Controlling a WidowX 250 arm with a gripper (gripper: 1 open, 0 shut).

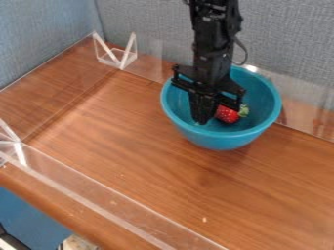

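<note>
A teal bowl point(225, 143) sits on the wooden table toward the back right. My black gripper point(201, 109) reaches down inside it on the left side, its fingertips low in the bowl and shut, with nothing seen between them. A red strawberry point(228, 114) with a pale green top lies in the bowl just right of the fingers, partly hidden by the gripper.
Clear plastic barriers line the back and front left edges of the wooden table point(117, 146), with grey padded walls behind. The table's middle and left are bare.
</note>
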